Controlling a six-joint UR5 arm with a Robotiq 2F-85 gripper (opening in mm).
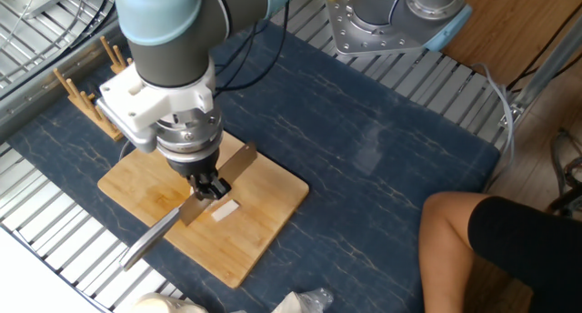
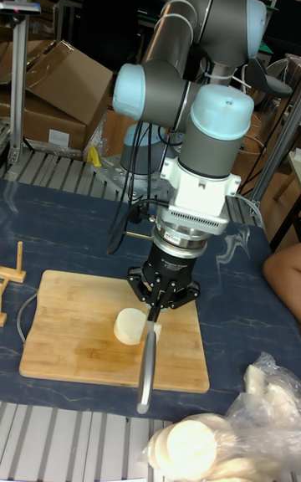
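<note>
My gripper (image 1: 215,189) is shut on a broad-bladed knife (image 1: 238,164), its metal handle (image 1: 150,240) sticking out past the board's near-left side. Below is a wooden cutting board (image 1: 273,199). On the board, beside the blade, rests a pale cut piece (image 1: 225,210). In the other exterior view a round, whitish block (image 2: 130,325) sits on the board, left of the knife handle (image 2: 148,371); the gripper (image 2: 159,299) hides most of the blade there. Whether the blade touches the board is hard to tell.
A wooden peg rack (image 1: 94,113) stands beyond the board's far left corner. Plastic-wrapped pale rounds (image 2: 191,446) lie near the front edge. A person's bare elbow (image 1: 450,231) is at the right. The dark mat's (image 1: 364,158) middle is clear.
</note>
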